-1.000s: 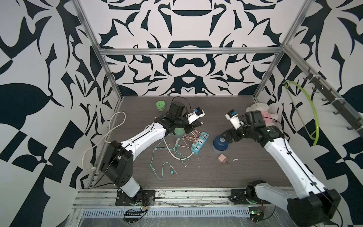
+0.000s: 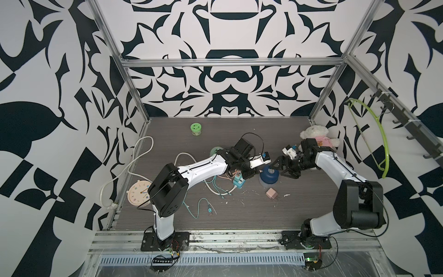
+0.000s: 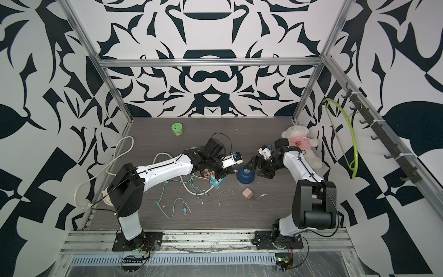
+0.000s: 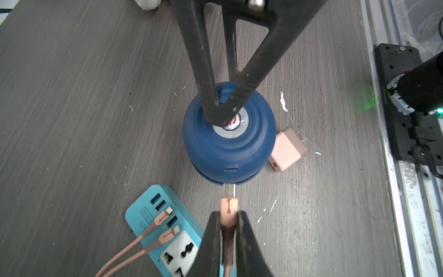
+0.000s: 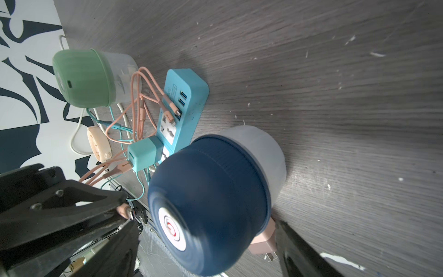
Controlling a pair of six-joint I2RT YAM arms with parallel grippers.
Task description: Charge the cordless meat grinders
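The blue-topped grinder (image 2: 269,175) stands upright on the table, its slot facing my left gripper in the left wrist view. My left gripper is shut on a pink cable's plug (image 4: 228,205), whose metal tip points at the blue grinder (image 4: 230,150) just below that slot; I cannot tell whether it touches. My right gripper is part open, with its fingertips either side of the blue lid (image 5: 210,194); contact is unclear. A green-topped grinder (image 5: 83,76) lies farther left, partly hidden by the left arm in the top views.
A blue power strip (image 4: 157,203) with pink cables plugged in lies beside the blue grinder. Nearby sit a pink block (image 2: 271,193) and tangled cables (image 2: 217,184). A plush bear (image 2: 318,133) stands back right, a green-lidded jar (image 2: 196,128) back left.
My left gripper has moved right with the pink plug, towards the blue grinder. The right gripper has come in to the grinder. The grinder stays in place.
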